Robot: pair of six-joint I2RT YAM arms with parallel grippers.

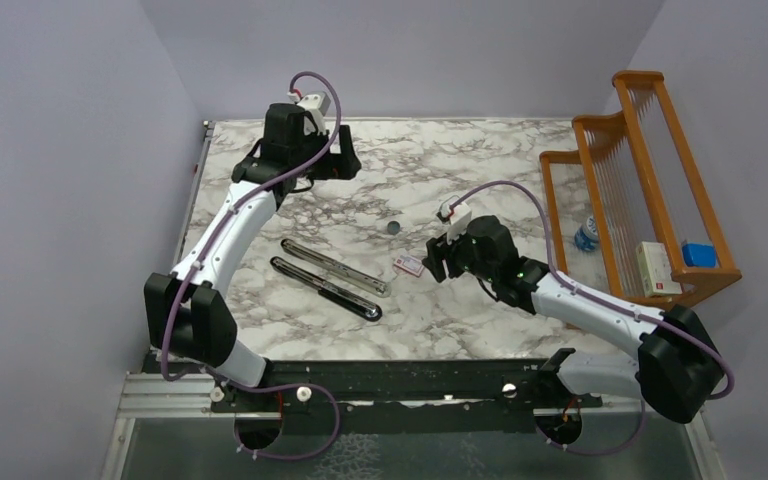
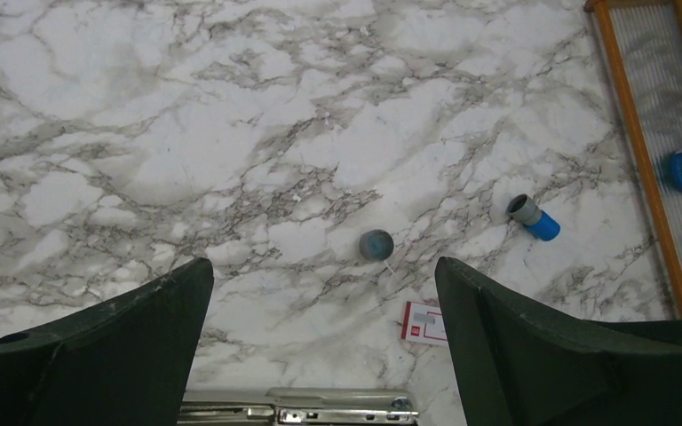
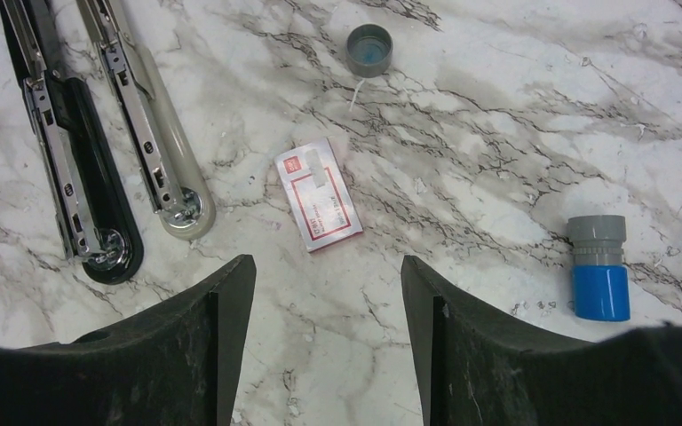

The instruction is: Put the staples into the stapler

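Two long stapler bodies, one with a black base (image 3: 111, 213) and one with a grey-beige base (image 3: 185, 173), lie side by side on the table, each carrying a metal rail. To their right is a flat white-and-red staple packet (image 3: 321, 197). My right gripper (image 1: 436, 261) hovers just right of that packet; its fingers are open with only bare table between them in the right wrist view. Farther back, beyond the staplers, my left gripper (image 1: 348, 152) is open and empty. In the left wrist view its right finger (image 2: 497, 346) covers part of the packet (image 2: 424, 323).
A small grey cap (image 3: 368, 50) rests behind the packet. A blue-and-grey cylinder (image 3: 598, 271) lies to the right. At the table's right side stands a wooden rack (image 1: 600, 205) with a blue bottle (image 1: 587, 236) and boxes. The back of the table is clear.
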